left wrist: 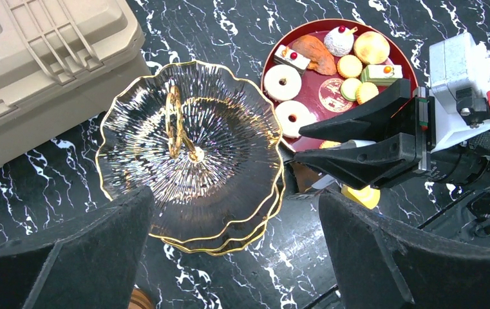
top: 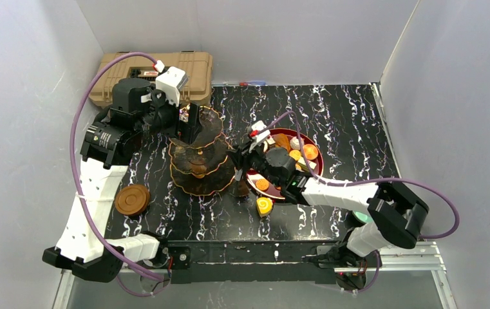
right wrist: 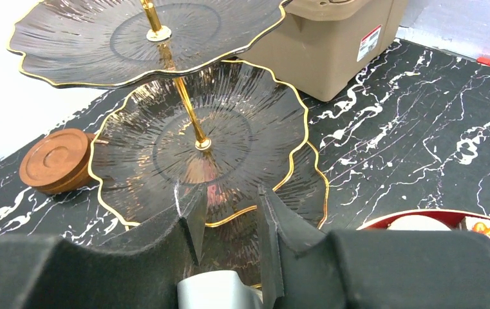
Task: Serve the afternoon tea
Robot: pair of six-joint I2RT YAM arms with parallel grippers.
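Note:
A three-tier smoky glass stand with gold rims (top: 197, 185) stands left of centre; its visible tiers look empty. My left gripper (top: 189, 122) is over the top tier, and in the left wrist view its fingers (left wrist: 367, 248) are wide apart with nothing between. Beside the stand's right edge, my right gripper is shut on a pale silver handle (right wrist: 213, 290). A shiny brownish flat part (left wrist: 306, 178) hangs below it; its exact shape is unclear. Sweets, a drumstick and buns fill the red plate (top: 320, 168), partly behind the right arm.
A yellow-topped cake piece (top: 264, 206) lies on the marble table in front of the plate. Round brown wooden coasters (top: 132, 199) lie left of the stand. A tan case (top: 197, 67) stands behind it. The right rear table is clear.

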